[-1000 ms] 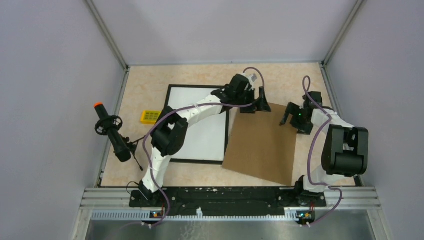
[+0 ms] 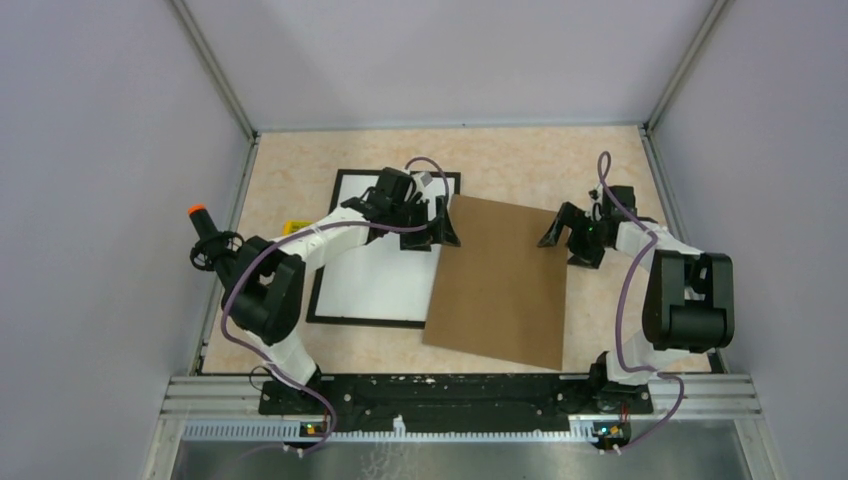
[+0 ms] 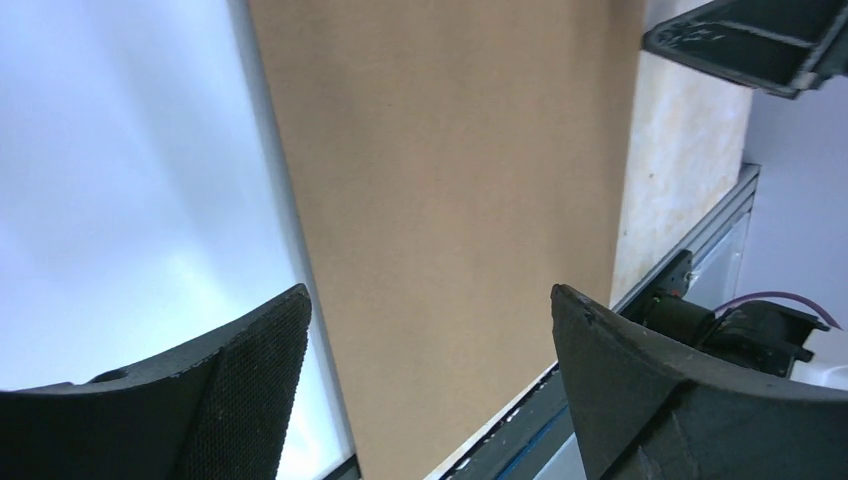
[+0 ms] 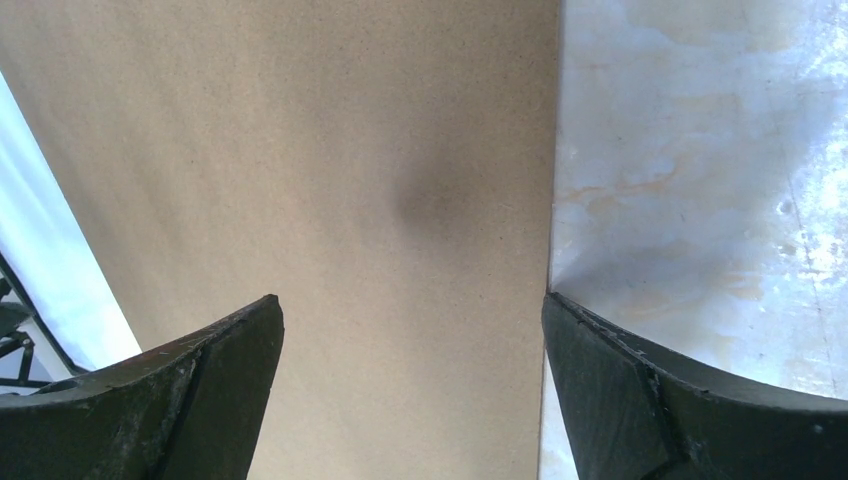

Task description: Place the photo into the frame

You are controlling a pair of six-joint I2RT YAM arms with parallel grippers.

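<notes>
A black-edged frame with a white interior (image 2: 365,285) lies at the left of the table, partly under the left arm. Beside it a rectangular brown board (image 2: 500,285) lies slightly askew along the frame's right side. My left gripper (image 2: 428,228) hangs open over the seam between the white interior and the board's upper left part; its wrist view shows nothing between the fingers. My right gripper (image 2: 563,235) is open at the board's right edge, with a fingertip (image 4: 570,320) at that edge in the right wrist view. I cannot make out a separate photo.
A yellow object (image 2: 294,226) sits left of the frame, partly hidden. A dark cylinder with an orange end (image 2: 205,225) is at the far left. Bare table (image 2: 500,160) shows behind the board, and walls enclose three sides.
My left gripper has moved left from the board's upper part to the seam.
</notes>
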